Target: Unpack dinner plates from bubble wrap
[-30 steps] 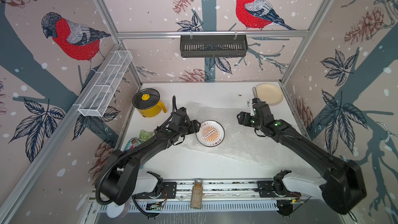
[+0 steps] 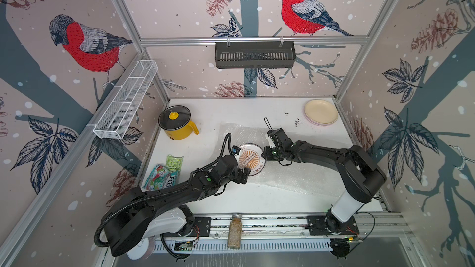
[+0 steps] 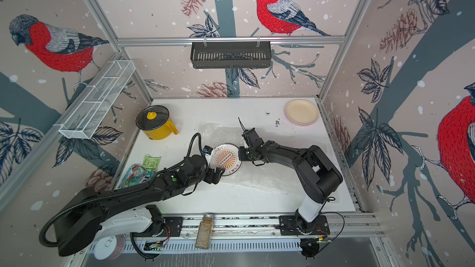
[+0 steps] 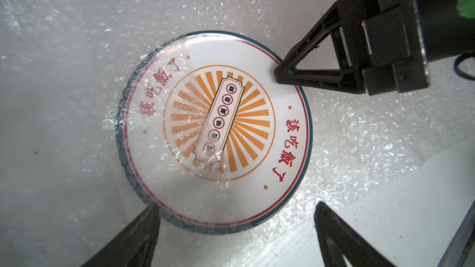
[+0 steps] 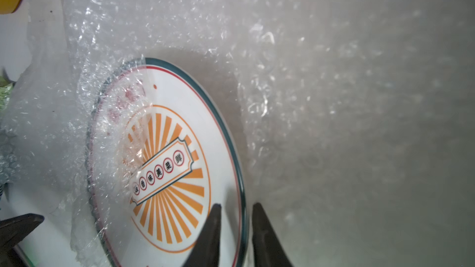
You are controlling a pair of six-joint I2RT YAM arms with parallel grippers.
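Note:
A white plate with an orange sunburst (image 4: pixel 257 158) lies on a sheet of bubble wrap (image 4: pixel 74 94), with clear wrap over part of its left side. My left gripper is open above the plate, fingertips either side of its near edge. My right gripper is part open at the plate's right rim, one fingertip over the plate, the other just outside the rim; whether it grips the rim is unclear.
A yellow pot (image 2: pixel 180 128) stands back left, packets (image 2: pixel 159 176) lie front left, and cream plates (image 2: pixel 320 111) sit back right. A black rack (image 2: pixel 254 56) hangs on the back wall. The back middle is clear.
My right gripper has come left and down to the plate's rim over the last second. My left gripper has moved toward the front and right, beside the plate.

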